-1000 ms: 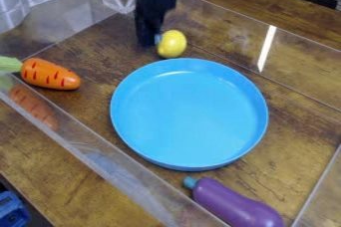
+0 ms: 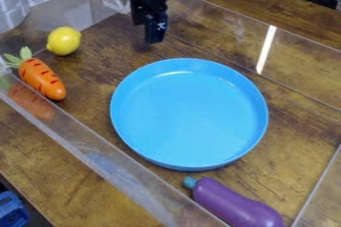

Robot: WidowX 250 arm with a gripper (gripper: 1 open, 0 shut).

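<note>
My gripper is at the top centre of the camera view, low over the wooden board behind the blue plate; it looks open, though dark and small. A yellow lemon-like toy lies at the upper left, apart from the gripper. An orange carrot with a green top lies below it at the left. A purple eggplant lies at the lower right.
Clear plastic walls border the work area. A blue object shows at the lower left corner, outside the wall. The board right of the gripper is bare.
The yellow toy has moved from behind the plate to the upper left, beside the carrot, which has turned more upright.
</note>
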